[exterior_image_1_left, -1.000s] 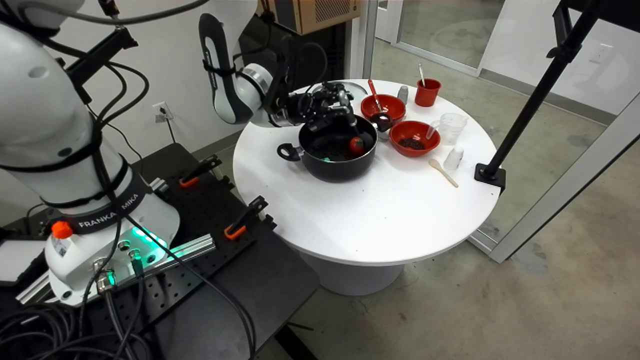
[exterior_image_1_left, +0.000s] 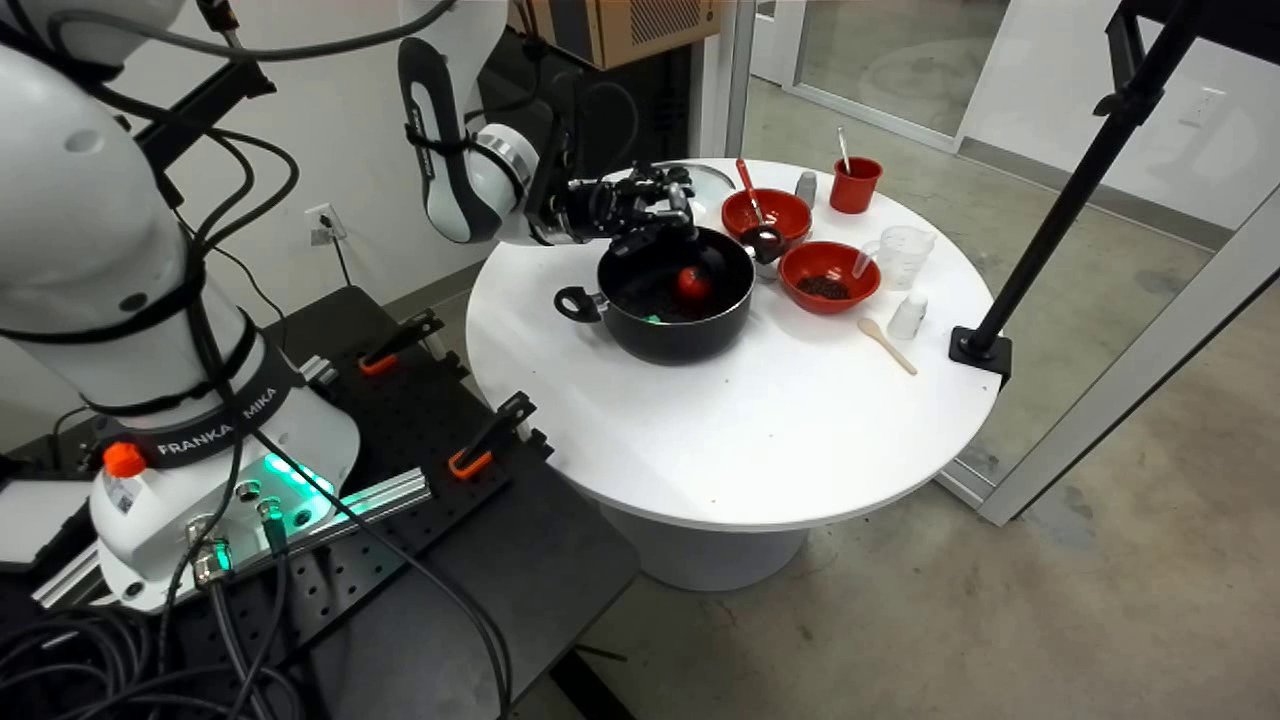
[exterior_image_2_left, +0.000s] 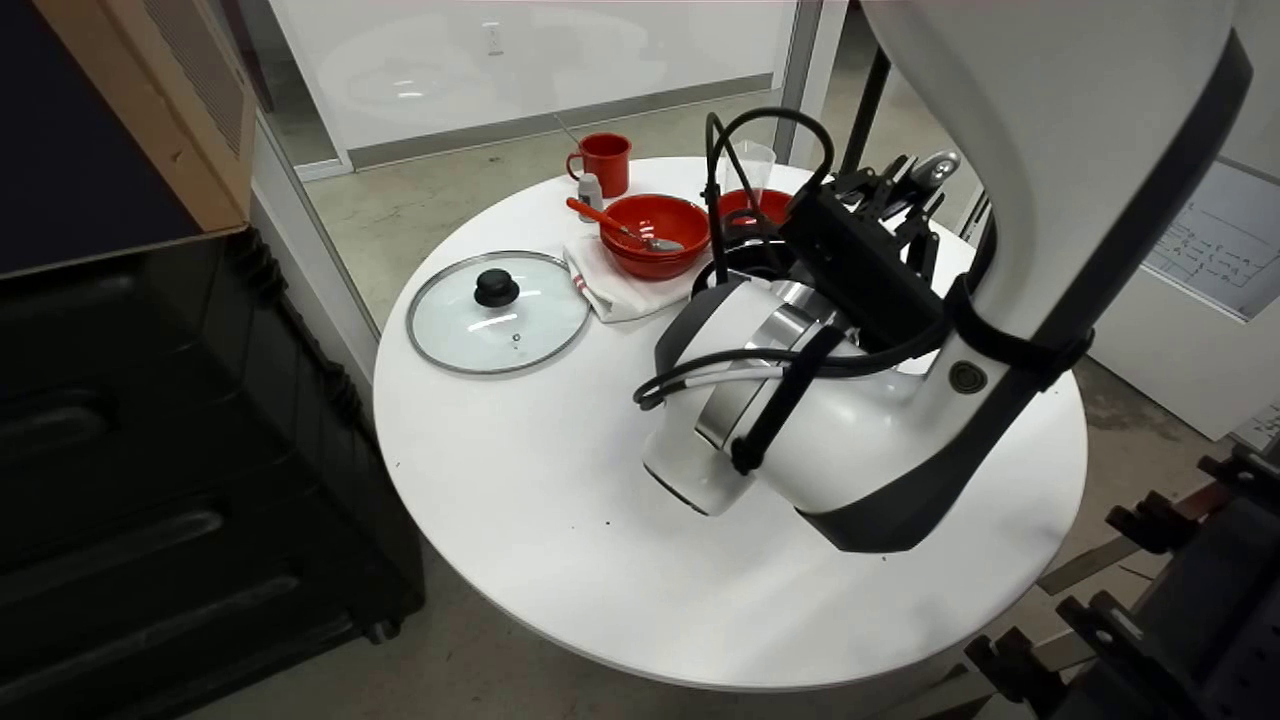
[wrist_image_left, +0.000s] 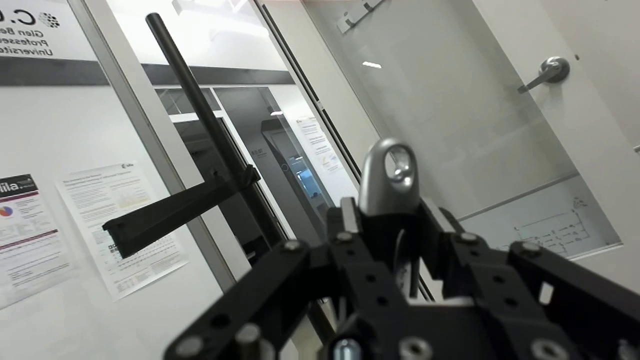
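Note:
My gripper (exterior_image_1_left: 672, 206) is above the black pot (exterior_image_1_left: 672, 342), tilted sideways and shut on a utensil handle. The handle's silver end with its hanging hole (wrist_image_left: 384, 192) sticks up between the fingers in the wrist view; it also shows as a silver handle tip (exterior_image_2_left: 938, 168) in exterior view 2. The utensil's lower end is hard to make out inside the dark pot. A red tomato-like item (exterior_image_1_left: 692, 284) is in the pot, and a small green item (exterior_image_1_left: 653, 319) shows near its front wall. In exterior view 2 the arm hides most of the pot.
Beside the pot stand a red bowl with a red-handled utensil (exterior_image_1_left: 768, 214), a red bowl of dark bits (exterior_image_1_left: 798, 286), a measuring cup (exterior_image_1_left: 902, 256), a shaker (exterior_image_1_left: 908, 316) and a wooden spoon (exterior_image_1_left: 890, 348). A glass lid (exterior_image_2_left: 456, 318) lies flat. The table's front is clear.
My gripper has shifted slightly left and up over the pot. The red item has moved left within the pot; the pot itself stays in place.

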